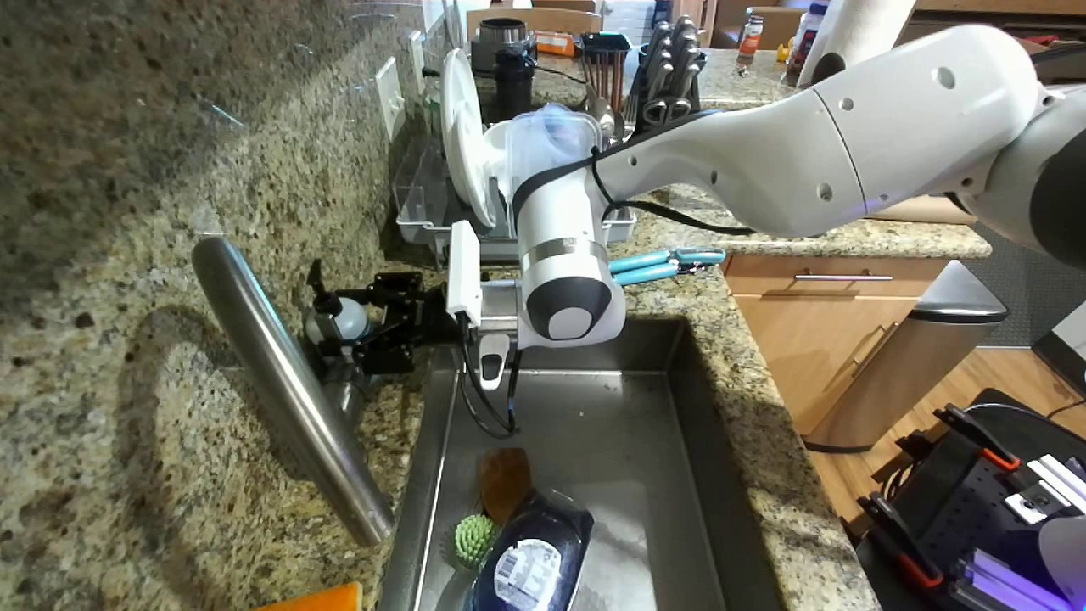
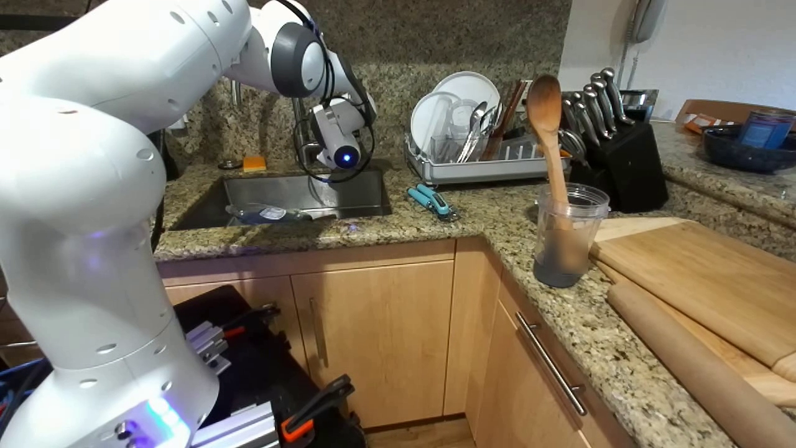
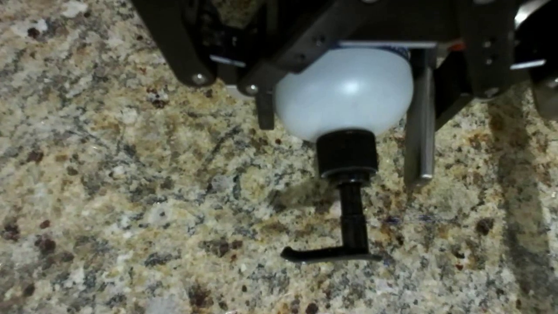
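A rounded whitish pump bottle [image 3: 345,94] with a black collar and pump head [image 3: 355,214] is between the fingers of my gripper in the wrist view. The fingers are open, one finger on each side. A narrow gap shows by the left finger [image 3: 267,110]; whether the right one touches the bottle is unclear. In exterior view 1 the same bottle [image 1: 341,322] is by the granite backsplash behind the faucet [image 1: 290,387], with my gripper [image 1: 374,327] reaching around it from the right. The bottle's base is hidden.
The steel sink [image 1: 631,448] holds a dark bottle [image 1: 534,555], a green scrubber [image 1: 473,540] and a brown wooden piece [image 1: 505,484]. A dish rack [image 2: 485,173] stands beyond the sink, near a teal-handled tool [image 2: 431,200]. An orange sponge [image 2: 254,163] lies behind the sink.
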